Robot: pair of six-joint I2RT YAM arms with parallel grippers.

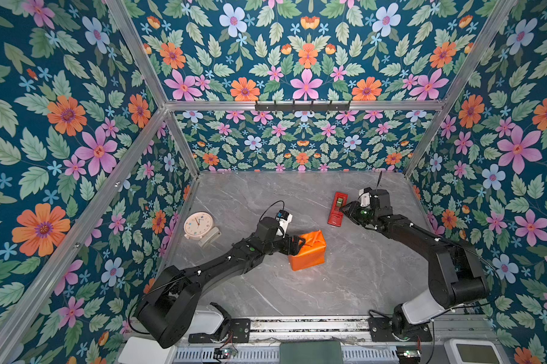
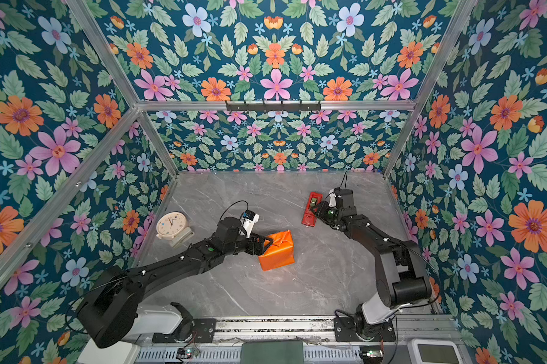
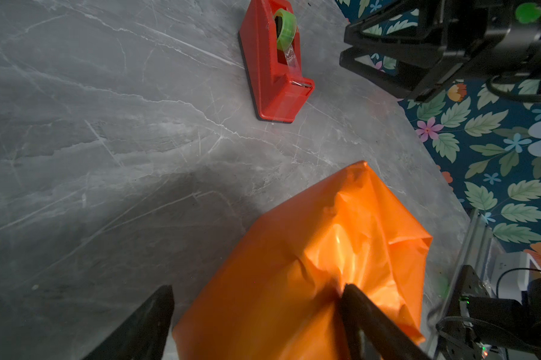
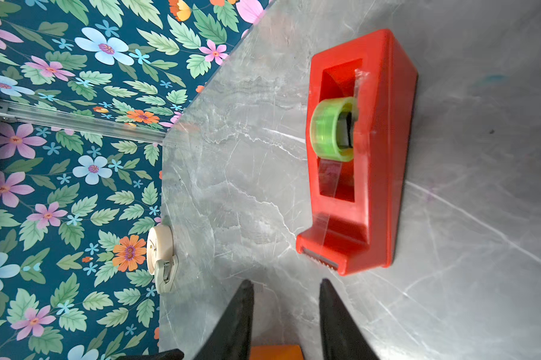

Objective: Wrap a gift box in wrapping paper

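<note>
Orange paper is folded around the gift box (image 1: 307, 251), which rests on the grey table; one end in the left wrist view has creased, raised folds. My left gripper is at the box's left side with its fingers apart. One blurred finger (image 3: 366, 321) lies over the paper, and part of the box shows between the fingers; I cannot tell whether they touch it. My right gripper is open and empty, beside the red tape dispenser (image 4: 366, 156). Clear tape runs from the green-cored roll (image 4: 331, 129) to the cutter.
A cream round clock (image 1: 199, 225) stands at the table's left side, with a small grey object (image 1: 209, 236) beside it. Floral walls close off the back and sides. Bare table lies behind the box and in front of it.
</note>
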